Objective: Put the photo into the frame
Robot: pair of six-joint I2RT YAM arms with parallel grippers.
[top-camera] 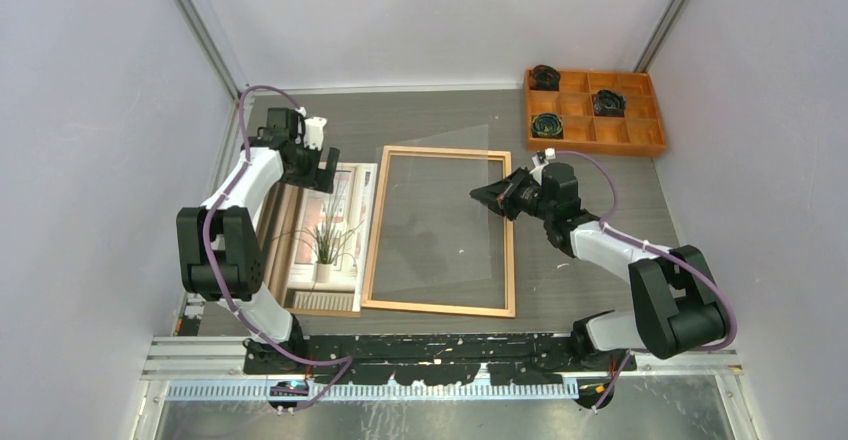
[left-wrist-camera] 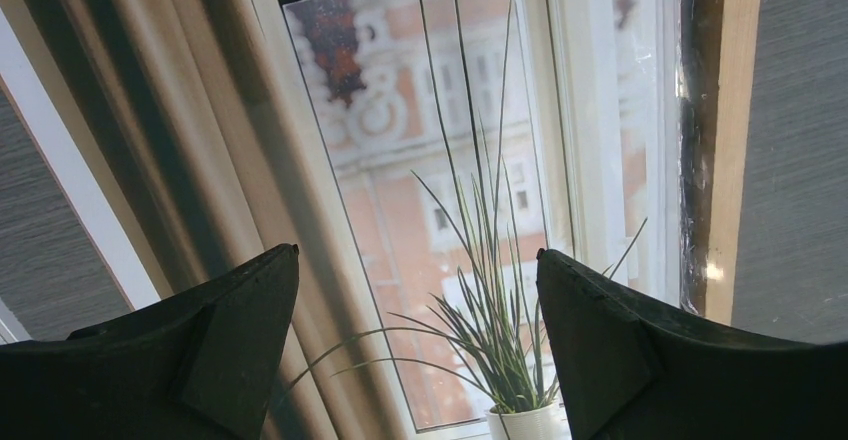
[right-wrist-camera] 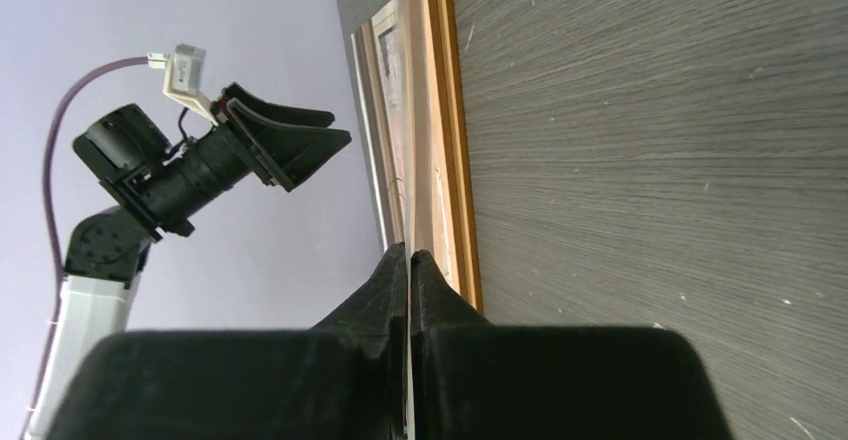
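Note:
The photo [top-camera: 352,272] of a window and potted plant lies flat at the left of the table, beside the light wooden frame [top-camera: 440,308]. Above the photo's upper part, my left gripper [top-camera: 328,172] is open; the left wrist view has nothing between its fingers. A clear sheet [top-camera: 440,245] hangs over the frame opening, its upper edge reaching past the top bar. My right gripper [top-camera: 474,196] is shut on this sheet's right edge. The right wrist view shows the sheet [right-wrist-camera: 412,110] almost edge-on between the fingertips.
An orange compartment tray [top-camera: 600,145] with several dark coiled items stands at the back right. The grey table [top-camera: 585,290] is mostly bare right of the frame. White walls rise on both sides and at the back.

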